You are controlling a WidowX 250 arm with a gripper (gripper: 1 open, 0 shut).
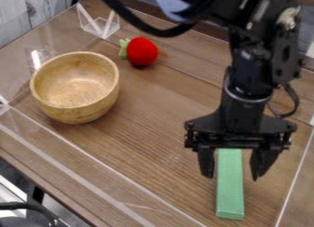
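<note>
My black gripper [238, 139] is low at the right, open, its two fingers above and around the upper end of a green bar [229, 189] lying lengthwise on the wooden table. Whether the fingers touch the bar is hard to tell. The arm covers much of the right side.
A wooden bowl [75, 88] sits at the left, and a red round object [140, 51] at the back. A small clear plastic item [95, 19] is at the far upper left. The table's centre and lower left are clear.
</note>
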